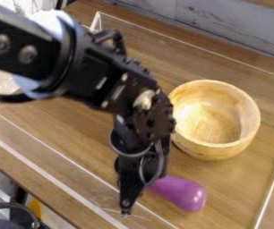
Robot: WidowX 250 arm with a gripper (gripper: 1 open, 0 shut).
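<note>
My gripper (137, 186) hangs low over the wooden table in the middle of the view, its black fingers pointing down at the left end of a purple toy eggplant (179, 193). The eggplant lies on the table, partly hidden behind the fingers. Whether anything is between the fingers is not clear. A light wooden bowl (223, 130) stands just behind, to the right of my gripper.
The wooden table (55, 134) is clear to the left. A grey wall (223, 36) runs along the back. Cables and metal parts show beyond the table's edge at the lower left.
</note>
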